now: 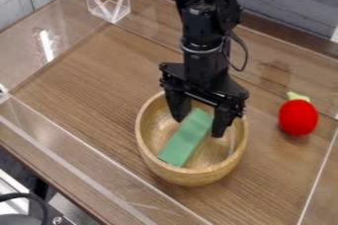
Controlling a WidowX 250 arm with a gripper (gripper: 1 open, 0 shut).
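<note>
My black gripper hangs over a yellow-tan bowl, its fingers open and reaching down inside the bowl's upper part, one at each side. A flat green object lies in the bowl beneath the gripper, reaching from between the fingers toward the bowl's lower left. Whether either finger touches it I cannot tell.
A red tomato-like object with a small pale green piece behind it sits on the wooden table right of the bowl. A clear plastic item stands at the back left. The table's left side is otherwise clear.
</note>
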